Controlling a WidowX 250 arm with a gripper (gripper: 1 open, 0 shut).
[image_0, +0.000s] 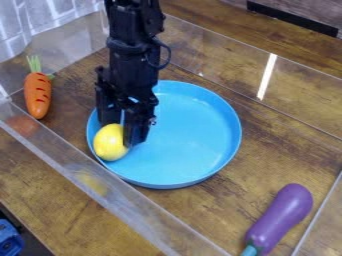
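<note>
A blue plate (194, 150) sits on the wooden table, holding a yellow object (110, 145) at its left side. My black gripper (120, 125) is low over the plate's left part, its fingers just at the yellow object, partly covering its upper right. Whether the fingers are open or shut on it I cannot tell.
An orange carrot (38, 92) lies left of the plate. A purple eggplant (281, 215) lies at the lower right. A clear plastic wall crosses the lower left. The table at upper right is clear.
</note>
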